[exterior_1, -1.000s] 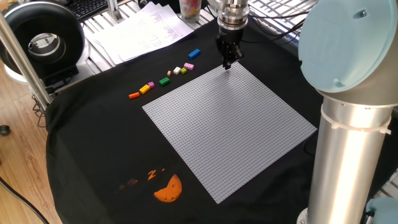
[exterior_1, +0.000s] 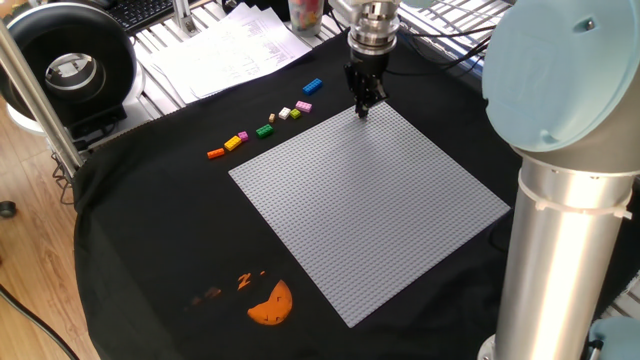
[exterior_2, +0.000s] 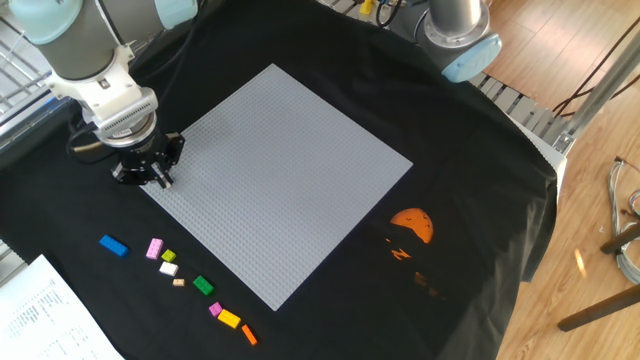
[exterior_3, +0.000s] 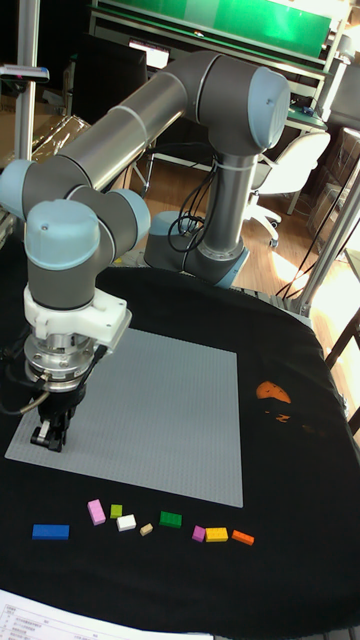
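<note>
My gripper (exterior_1: 362, 110) points down at the far corner of the grey studded baseplate (exterior_1: 370, 210). In exterior view 2 the gripper (exterior_2: 162, 179) is over the plate's left corner, and in exterior view 3 the gripper (exterior_3: 48, 435) is low at its near-left part. Its fingers are small and dark here, so I cannot tell how the fingers stand or whether anything is between them. Loose bricks lie in an uneven row beside the plate: blue (exterior_2: 114, 245), pink (exterior_2: 154, 248), lime (exterior_2: 169, 256), white (exterior_2: 169, 269), tan (exterior_2: 179, 282), green (exterior_2: 203, 285), purple (exterior_2: 215, 310), yellow (exterior_2: 229, 319) and orange (exterior_2: 249, 335).
The black cloth (exterior_1: 150, 240) covers the table, with an orange print (exterior_1: 271, 303) near one edge. White papers (exterior_1: 225, 55) lie beyond the bricks. The plate's visible surface is bare, and the cloth between it and the print is clear.
Over the last second the gripper has come down slightly and shifted a little left in exterior view 1. Bricks and plate stay where they were.
</note>
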